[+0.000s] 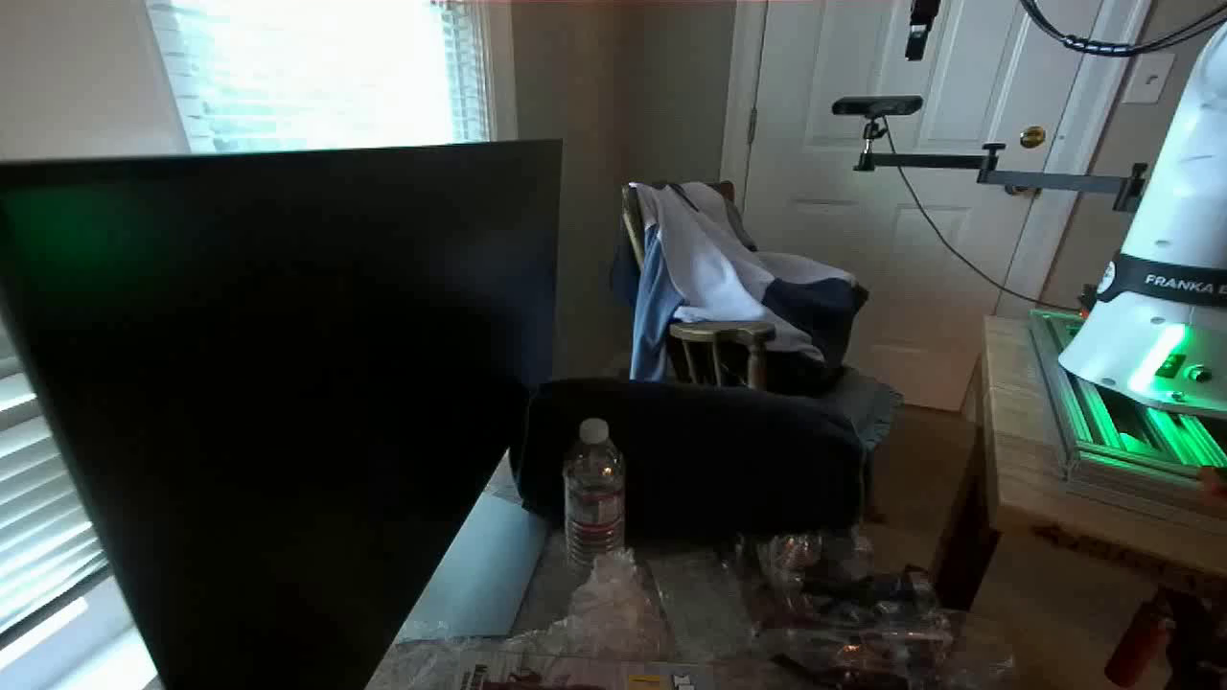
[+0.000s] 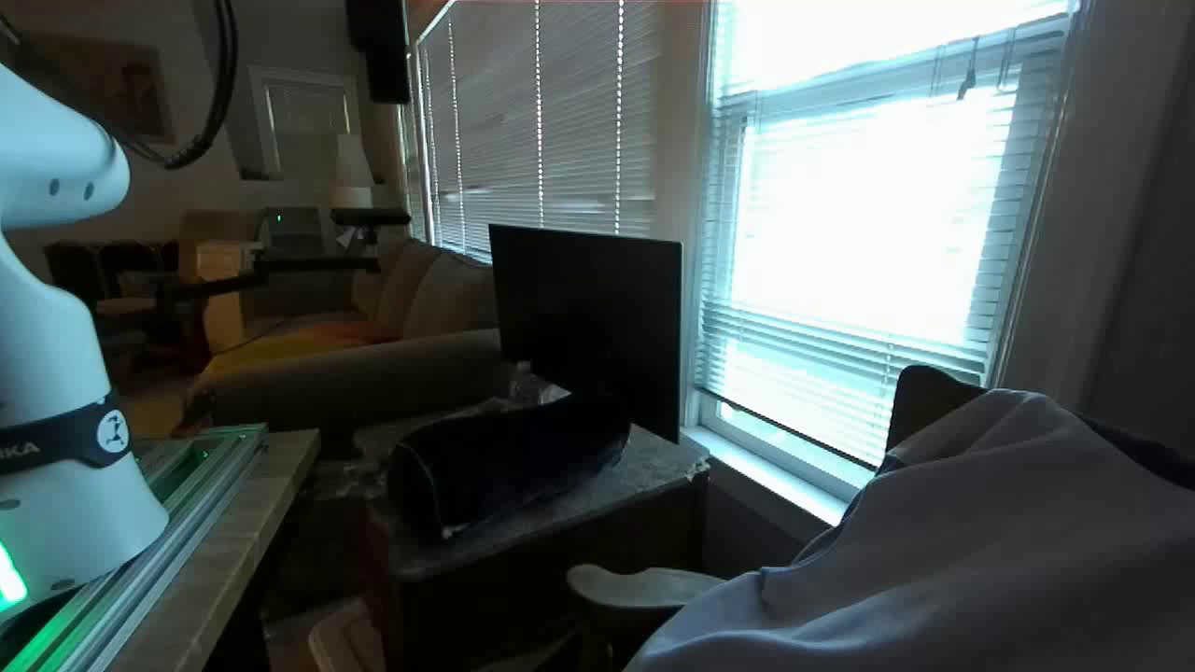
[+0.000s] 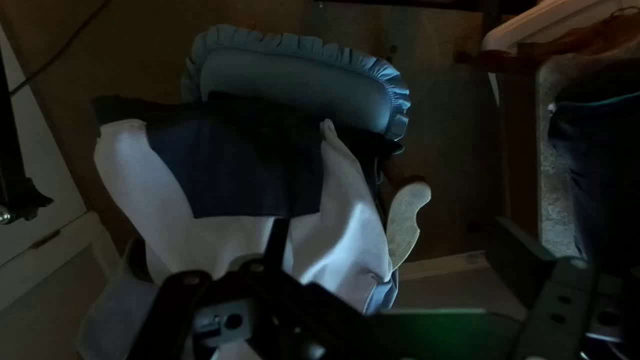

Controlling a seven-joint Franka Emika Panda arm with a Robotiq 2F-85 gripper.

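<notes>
Seen from above in the wrist view, my gripper is open, its dark fingers [image 3: 277,243] set wide apart. Nothing is visible held between them. Beyond and below is a chair draped with a white and dark blue garment [image 3: 258,234]; its wooden armrest [image 3: 405,222] and ruffled blue cushion [image 3: 294,84] show. The same garment [image 1: 736,264] hangs over the chair back in exterior view 1. A clear water bottle [image 1: 594,494] with a white cap stands upright on the cluttered table, beside a black rounded bundle [image 1: 690,454].
A large black monitor [image 1: 276,379] stands on that table, near crumpled clear plastic [image 1: 851,598]. The white arm base [image 1: 1150,333] is mounted on a wooden bench [image 1: 1018,460]. A camera [image 1: 876,104] sticks out on a bracket. Floor shows between bench and table.
</notes>
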